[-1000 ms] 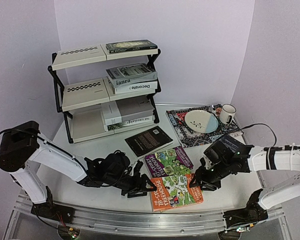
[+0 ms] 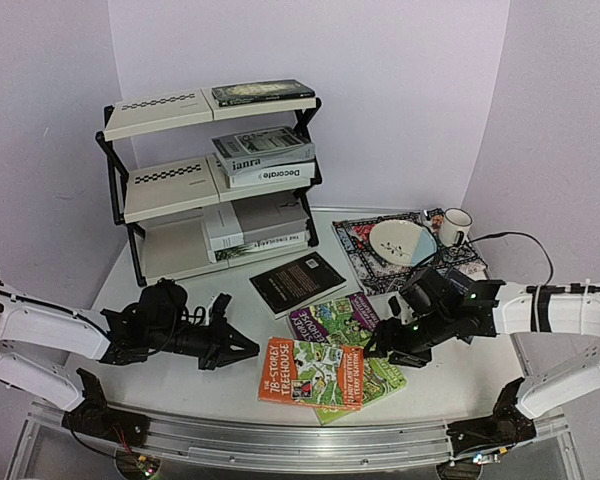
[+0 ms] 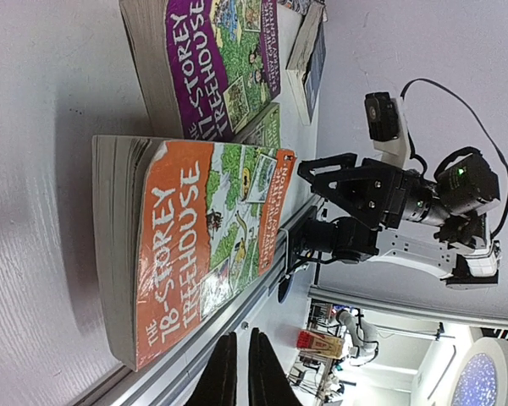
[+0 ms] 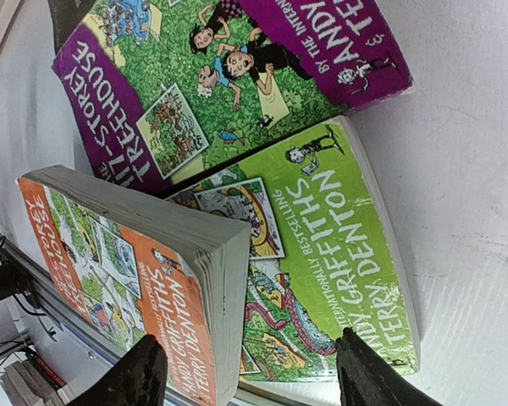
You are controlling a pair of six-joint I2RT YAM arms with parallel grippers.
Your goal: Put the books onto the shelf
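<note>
The orange 78-Storey Treehouse book (image 2: 310, 372) lies at the table's front, partly over a green book (image 4: 317, 245). A purple Treehouse book (image 2: 330, 317) lies behind them, and a black book (image 2: 296, 280) farther back. My left gripper (image 2: 238, 353) hovers just left of the orange book; only its dark tip shows at the bottom of the left wrist view, and whether the gripper is open or shut is unclear. My right gripper is open above the right end of the orange book and the green book, its fingers spread either side of the orange book's edge.
A three-tier shelf (image 2: 163, 190) with books stands at the back left. A patterned mat with a plate (image 2: 402, 243) and mug (image 2: 455, 227) is at the back right, with a dark book beside the right arm. The front left of the table is clear.
My left gripper has pulled back left and up from the orange book. That book has shifted left, uncovering more of the green book. My right gripper has moved slightly.
</note>
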